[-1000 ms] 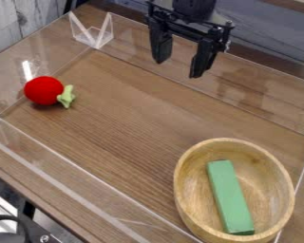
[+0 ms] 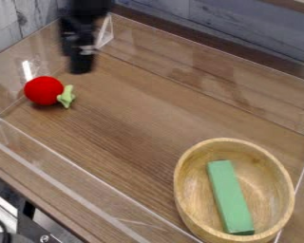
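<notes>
My gripper [image 2: 68, 43], dark and motion-blurred, hangs at the upper left, above and beyond a red round object [image 2: 45, 91] with a small pale green part on its right; the blur hides its fingers. A tan bowl [image 2: 193, 190] at the lower right holds a long green block [image 2: 228, 197].
The wooden table [image 2: 155, 114] is clear through the middle and upper right. Raised borders edge the table, and a clear, crumpled-looking item at the top is partly hidden by the arm.
The arm has swung from the top centre to the upper left, toward the red object. The bowl, green block and red object have not moved.
</notes>
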